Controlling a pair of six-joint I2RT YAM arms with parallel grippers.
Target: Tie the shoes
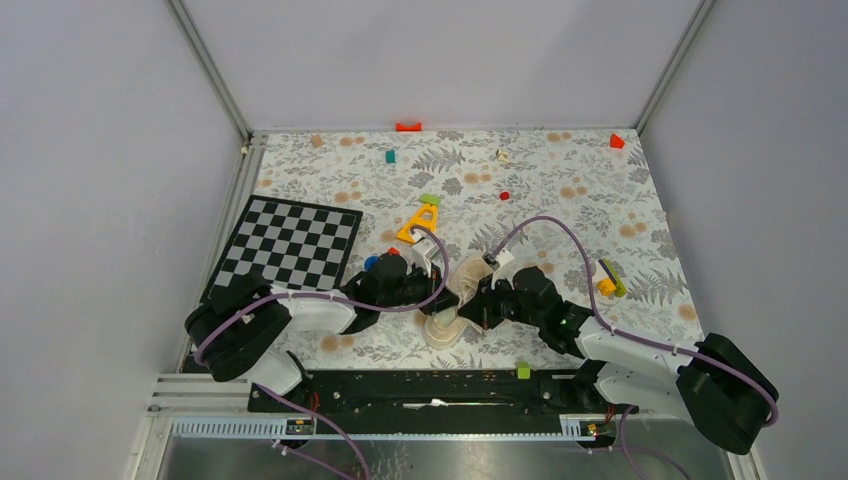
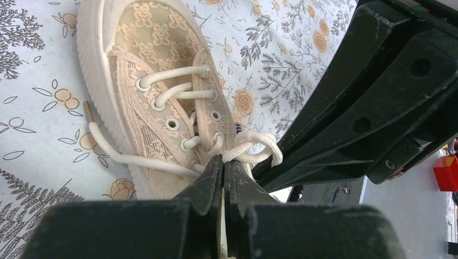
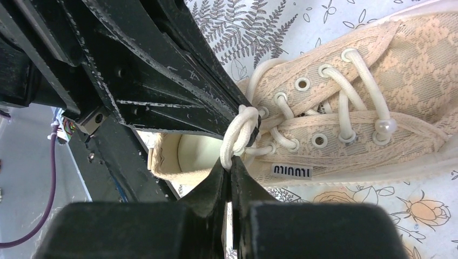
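A beige lace sneaker [image 2: 129, 97] with white laces sits between my two grippers at the front middle of the table [image 1: 350, 160]. In the left wrist view, my left gripper is shut on the white lace [image 2: 251, 140] at the shoe's collar side. My right gripper is shut on a looped white lace [image 3: 240, 129], close against the other gripper's black fingers. A loose lace end [image 2: 108, 145] trails over the shoe's side onto the cloth. The knot's exact shape is hidden by the grippers.
A checkerboard [image 1: 285, 240] lies at left. A yellow triangle [image 1: 420, 220], small blocks and a yellow-green toy [image 1: 612, 280] lie around the cloth. The back middle is mostly clear.
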